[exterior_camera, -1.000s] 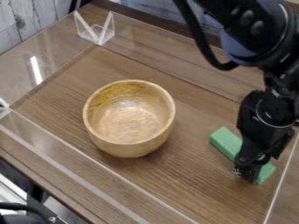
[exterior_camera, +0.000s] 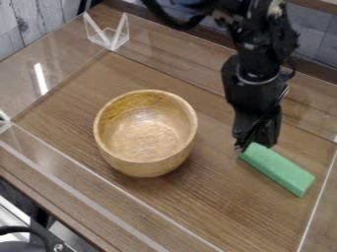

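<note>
My black gripper hangs over the right side of the wooden table, between a tan round bowl and a green rectangular block. Its tips are just behind the block's upper left end, and I see nothing held between them; it looks shut. The block lies flat on the table, slanting toward the lower right.
The wooden table has free room in front of the bowl and at the back left. A small clear plastic object stands at the back left. The table's edge runs along the left.
The fingers of my gripper closed at the green block but did not get hold of it. My gripper has moved left and back, off the green block, which is now largely uncovered and lies where it was.
</note>
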